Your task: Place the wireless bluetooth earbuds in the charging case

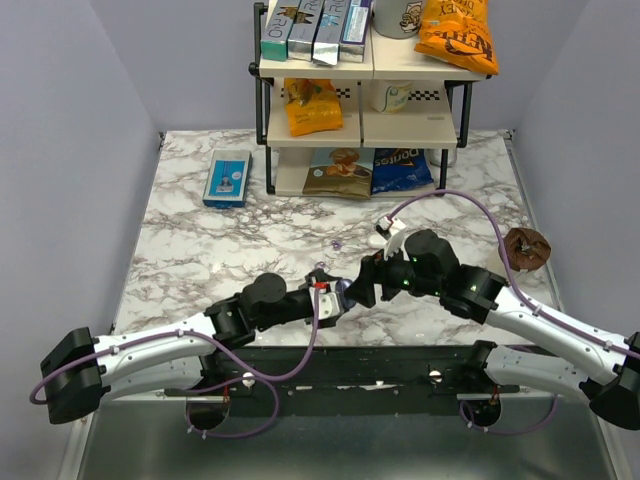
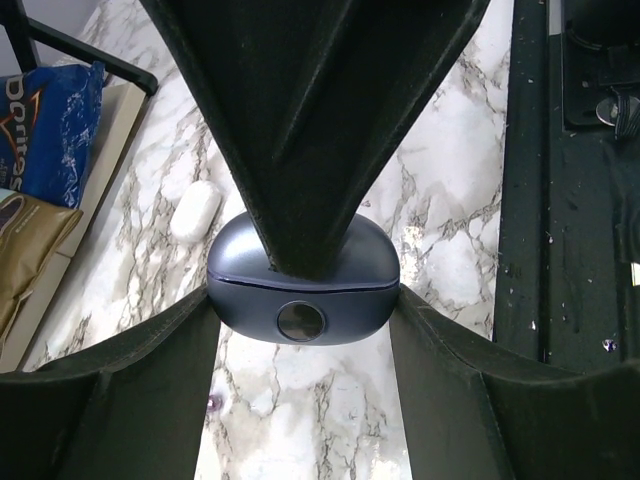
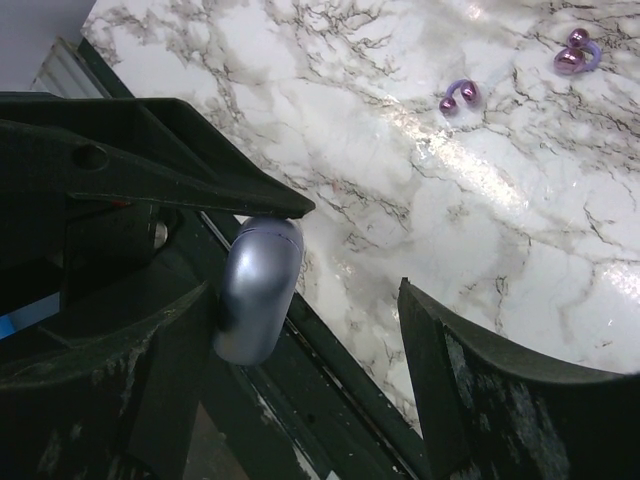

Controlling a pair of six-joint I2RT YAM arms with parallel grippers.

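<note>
The dark blue-grey charging case (image 2: pixel 300 310) is clamped in my left gripper, its lid closed along a thin seam. One finger (image 2: pixel 300 180) of my right gripper crosses in front of the case, its tip at the seam; firm contact cannot be told. In the right wrist view my right gripper stands open, the case (image 3: pixel 258 290) beside its left finger and nothing clamped between the two. Two purple clip-shaped earbuds, one nearer (image 3: pixel 460 96) and one farther (image 3: pixel 578 52), lie on the marble table behind the grippers.
A smooth white oval object (image 2: pixel 197 211) lies on the table near the right gripper. The shelf (image 1: pixel 420 130) with snack bags stands at the back, and a blue box (image 1: pixel 228 178) at the back left. Left-middle marble is clear.
</note>
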